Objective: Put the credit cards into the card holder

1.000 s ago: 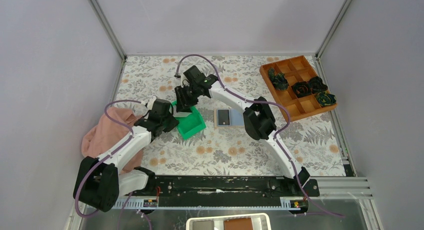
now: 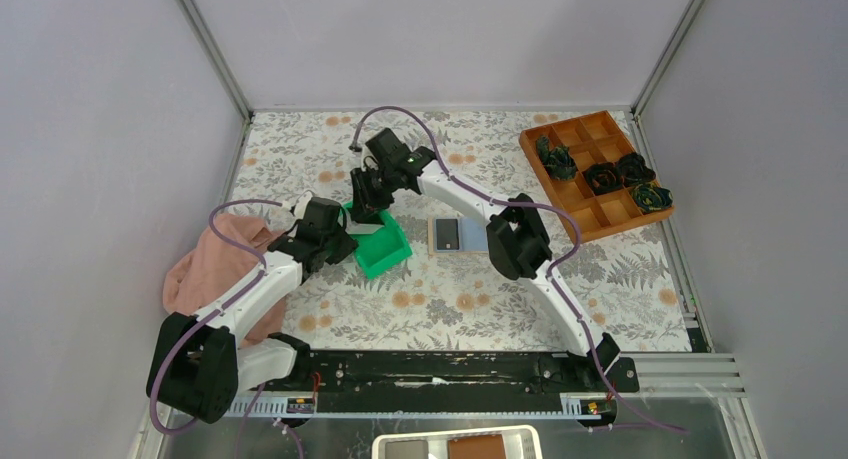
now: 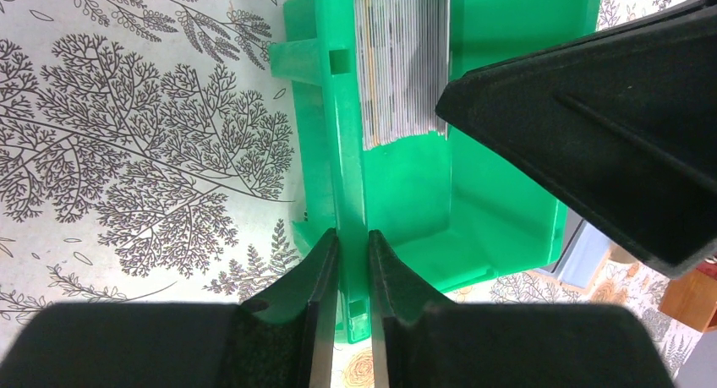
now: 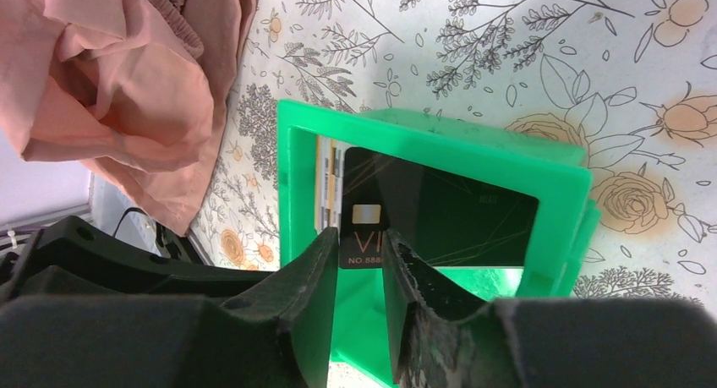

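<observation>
The green card holder (image 2: pixel 388 249) stands left of centre, with a stack of cards (image 3: pixel 397 67) seen edge-on inside it. My left gripper is shut on the holder's left wall. My right gripper is over the holder, its fingertips at a black card (image 4: pixel 440 206) that faces up at the end of the stack; the fingers are slightly apart, and whether they grip a card cannot be seen clearly.
A pink cloth (image 2: pixel 205 269) lies at the left. Dark cards (image 2: pixel 447 234) sit on a flat stand right of the holder. A wooden compartment tray (image 2: pixel 590 214) with dark items occupies the back right.
The right gripper and its wrist have shifted very slightly toward the back of the table. The left gripper and the holder have not visibly moved.
</observation>
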